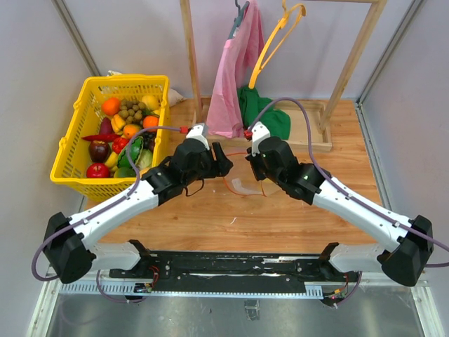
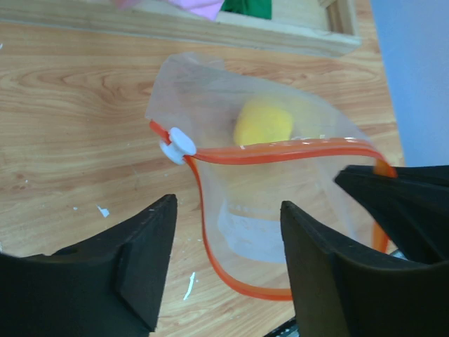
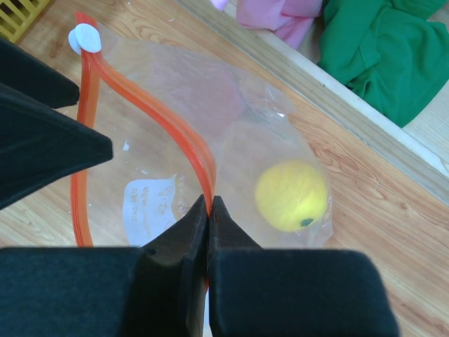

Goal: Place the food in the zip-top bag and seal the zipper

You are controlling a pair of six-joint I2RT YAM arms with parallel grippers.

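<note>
The zip bag with orange zipper (image 2: 277,151) lies open on the wood, white slider (image 3: 88,37) at one corner. A yellow food piece (image 3: 291,196) sits inside, seen through the clear plastic. My right gripper is shut on the bag's orange rim. My left gripper is part open above the bag's mouth, the bag's orange rim and clear plastic visible between its fingers; its dark fingers also show at the left of the right wrist view.
A yellow basket of produce (image 1: 63,151) stands left. Behind the bag, a wooden tray (image 1: 309,144) holds green cloth (image 1: 277,123) under hanging pink cloth (image 1: 231,77). The front wood is clear.
</note>
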